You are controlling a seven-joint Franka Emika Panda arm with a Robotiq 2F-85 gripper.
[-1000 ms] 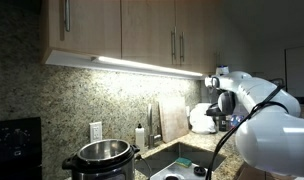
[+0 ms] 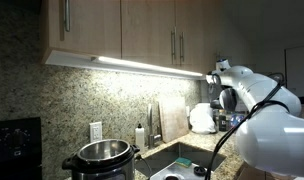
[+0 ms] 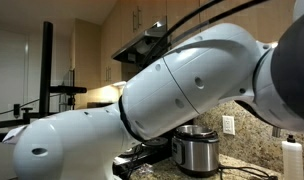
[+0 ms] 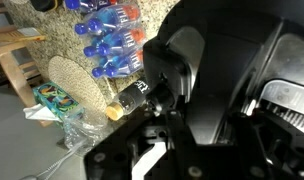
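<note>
In the wrist view my black gripper reaches over a speckled counter. The fingers look shut, and nothing shows between them, though black on black makes their edges hard to follow. Exterior view 1 has the white arm [image 2: 277, 135] stretching to the far right end of the counter, where the gripper is small and partly lost among dark shapes. A dark bottle with a yellow cap [image 4: 127, 98] stands beside the gripper, to its left in the wrist view.
Several water bottles [image 4: 117, 42] stand together on the speckled counter. Near them are a round woven mat [image 4: 74, 78], a clear plastic bag [image 4: 87, 130] and a colourful box [image 4: 54, 98]. A sink [image 2: 177, 158] and a large pot [image 2: 102, 153] lie nearer. Cabinets [image 2: 147, 32] hang above.
The arm's far end has shifted slightly at the right end of the counter. The sink, pot and cabinets look the same.
</note>
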